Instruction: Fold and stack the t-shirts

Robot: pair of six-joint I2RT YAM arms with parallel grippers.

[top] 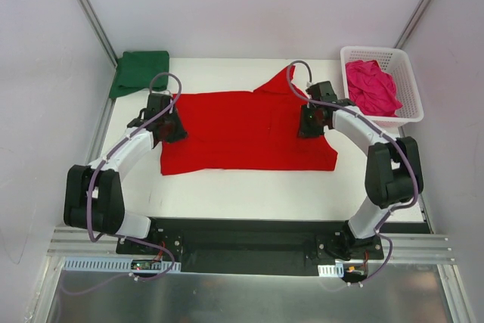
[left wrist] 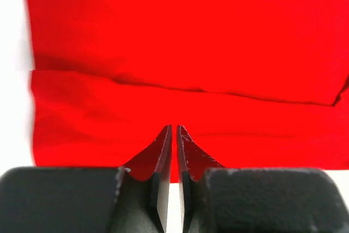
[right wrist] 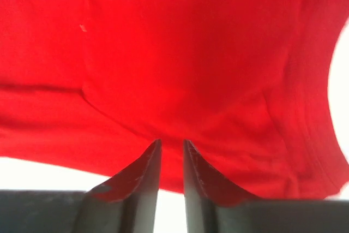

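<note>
A red T-shirt lies spread and partly folded on the white table, one pointed sleeve sticking up at the back right. My left gripper hangs above the shirt's left part; in the left wrist view its fingertips are close together over red cloth, with a narrow gap. My right gripper is over the shirt's right part; in the right wrist view its fingers stand a little apart above the cloth. Neither visibly holds fabric.
A folded green cloth lies at the back left. A white basket with pink cloth stands at the back right. The table's front strip is bare.
</note>
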